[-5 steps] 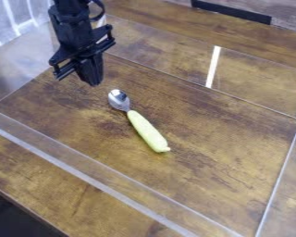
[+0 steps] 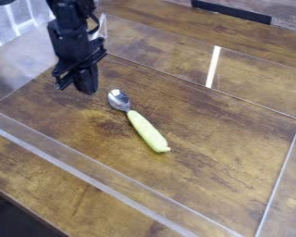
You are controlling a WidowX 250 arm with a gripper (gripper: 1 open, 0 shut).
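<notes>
The black gripper [image 2: 86, 78] hangs at the upper left of the camera view, pointing down over the wooden surface, left of and a little above a metal spoon head [image 2: 118, 100]. Its fingertips look close together, with nothing visible between them. A pale yellow-green object [image 2: 151, 133], long and narrow, lies diagonally down and right from the spoon head, joined to it or touching it, apparently as its handle.
Clear plastic walls [image 2: 213, 67] border the wooden work area [image 2: 225, 139]. The right and lower parts of the area are bare. A dark strip [image 2: 231, 13] sits at the top edge of the view.
The gripper now sits slightly lower and further left than a second ago, its body more upright. The spoon lies unmoved.
</notes>
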